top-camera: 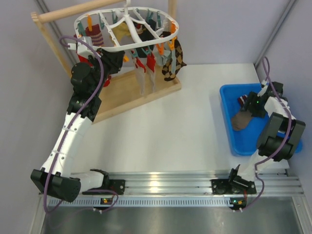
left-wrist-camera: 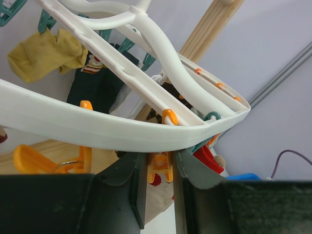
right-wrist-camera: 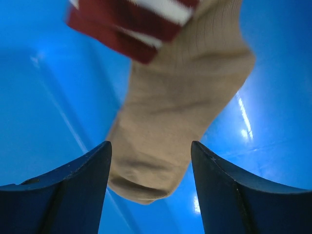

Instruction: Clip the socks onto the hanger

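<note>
A brown sock with a dark-red and white striped cuff (right-wrist-camera: pixel 131 24) lies in the blue tray (top-camera: pixel 229 131); its brown part (top-camera: pixel 241 120) shows in the top view. Just over this sock my right gripper stands open, one fingertip on either side of the brown fabric, nothing gripped. At the upper left hangs the white round hanger (top-camera: pixel 97 48), with several socks clipped along it. My left gripper is shut on an orange clip (left-wrist-camera: pixel 160 161) at the hanger's rim.
A wooden stand (top-camera: pixel 136 101) carries the hanger. Among the hung socks are a yellow one (left-wrist-camera: pixel 46 52) and a checkered one (top-camera: pixel 176 56). The white table (top-camera: pixel 175 126) is bare between stand and tray.
</note>
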